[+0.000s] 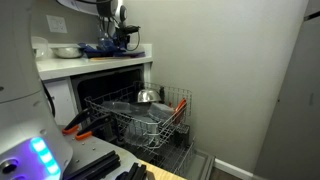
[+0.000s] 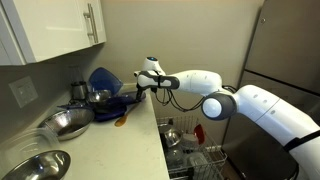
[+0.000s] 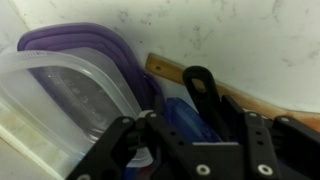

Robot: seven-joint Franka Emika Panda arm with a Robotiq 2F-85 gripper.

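Note:
In the wrist view, a black handle (image 3: 200, 88) with a hanging hole near its end lies between the fingers of my gripper. The fingers stand apart, and whether either touches the handle is hard to tell. A wooden utensil (image 3: 166, 68) passes under the handle on the pale counter. From exterior view 2, my gripper (image 2: 140, 97) is low over the far end of the counter, by the blue drying rack (image 2: 108, 111). The far part of the black-handled item is hidden under the gripper.
A clear container (image 3: 75, 90) sits close on the gripper's left. Metal bowls (image 2: 67, 122) line the wall, and a wooden spoon (image 2: 122, 121) lies nearby. Below the counter, the open dishwasher rack (image 1: 130, 118) holds dishes. The near counter (image 2: 120, 155) is clear to the right of the bowls.

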